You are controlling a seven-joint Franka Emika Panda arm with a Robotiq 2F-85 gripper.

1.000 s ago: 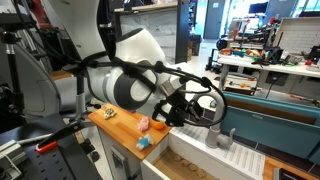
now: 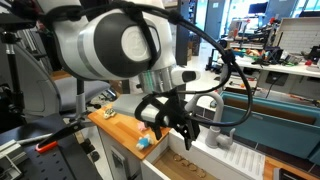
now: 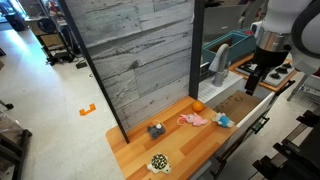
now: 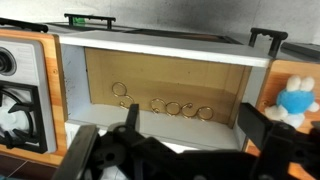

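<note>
My gripper stands open, its two dark fingers (image 4: 131, 122) wide apart with nothing between them. It faces down over a pulled-out drawer (image 4: 165, 70) with a wooden floor and pale walls. Several small brass-coloured rings (image 4: 173, 107) lie apart on that floor, in the part nearer the fingers. From the side, the gripper (image 2: 186, 137) hangs above the drawer (image 2: 205, 164), and the white arm hides part of the counter. The second exterior view has the gripper (image 3: 257, 124) at the right, beside the open drawer (image 3: 238, 105).
A blue and white toy (image 4: 296, 100) sits on the wooden counter close to the drawer. An orange fruit (image 3: 198, 106), a pink item (image 3: 194, 119) and a dark grey object (image 3: 156, 130) are further along that counter. A toy stove (image 4: 22, 105) borders the drawer's other side.
The arm has swung toward the exterior view 1 camera, and the gripper has come from beside the counter items to above the drawer. The drawer and counter items look unmoved.
</note>
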